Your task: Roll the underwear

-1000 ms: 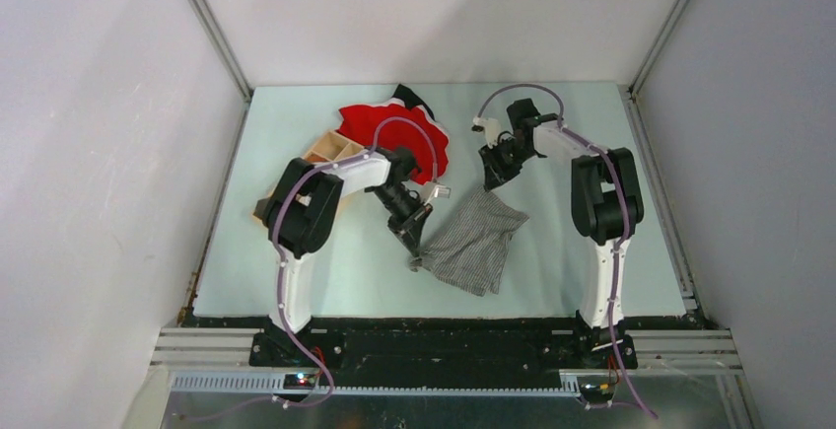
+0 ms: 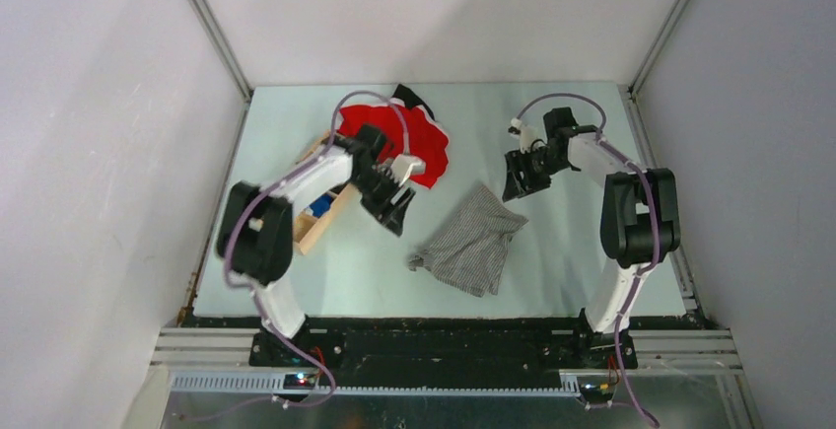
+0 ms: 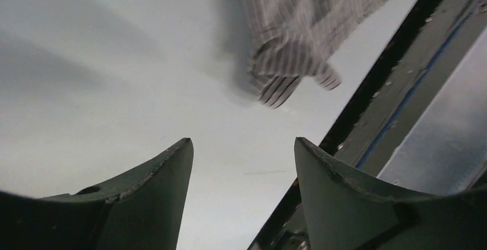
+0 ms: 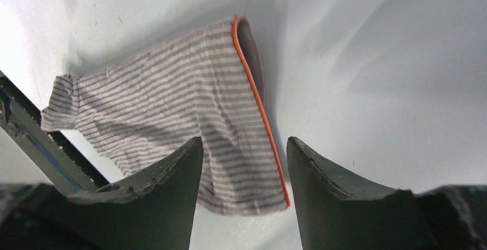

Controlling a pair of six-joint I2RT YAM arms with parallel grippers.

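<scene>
Grey striped underwear lies slanted on the table, partly spread and wrinkled, its near-left corner bunched up. In the right wrist view the underwear shows an orange-edged border along one side. My left gripper hangs to the left of the cloth, apart from it. From the left wrist the bunched corner of the underwear appears beyond the spread fingers, with only bare table between them. My right gripper is above the table at the cloth's far right side, open, and I see no cloth gripped there.
A wooden compartment box stands on the left, partly hidden under the left arm. Red cloth with black and white parts lies at the back. Table to the right of the underwear is clear.
My left gripper went from the bunched corner away to the left. My right gripper has shifted right from the far corner. The underwear lies as before.
</scene>
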